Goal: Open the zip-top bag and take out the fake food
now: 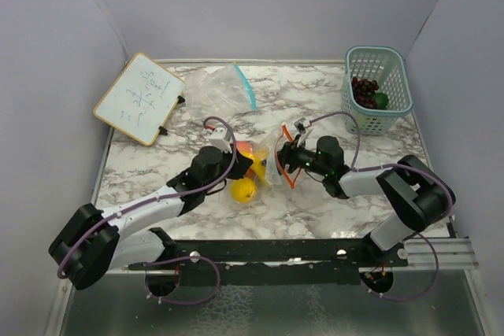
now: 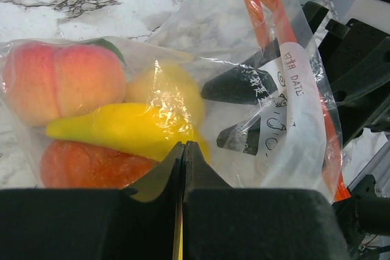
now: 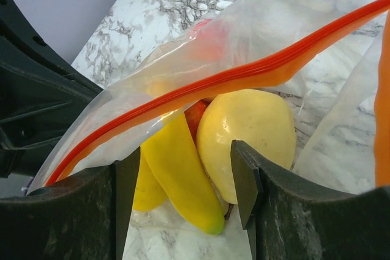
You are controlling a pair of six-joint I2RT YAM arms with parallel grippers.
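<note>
The clear zip bag (image 1: 276, 143) with orange zipper (image 3: 274, 65) lies mid-table holding fake food: a peach (image 2: 79, 77), a banana (image 2: 103, 129), an orange-red fruit (image 2: 91, 162) and yellow fruits (image 3: 244, 138). My left gripper (image 1: 240, 163) is shut above the bag's left part, nothing visible held; its fingertips (image 2: 192, 156) lie over the banana in the left wrist view. My right gripper (image 1: 287, 155) is open at the bag's mouth; in the right wrist view the banana and a yellow fruit show beyond its fingers.
A green basket (image 1: 378, 60) with grapes and a green fruit stands at back right. A whiteboard (image 1: 138, 96) lies at back left, beside an empty blue-zip bag (image 1: 220, 88). Bare table surrounds the work.
</note>
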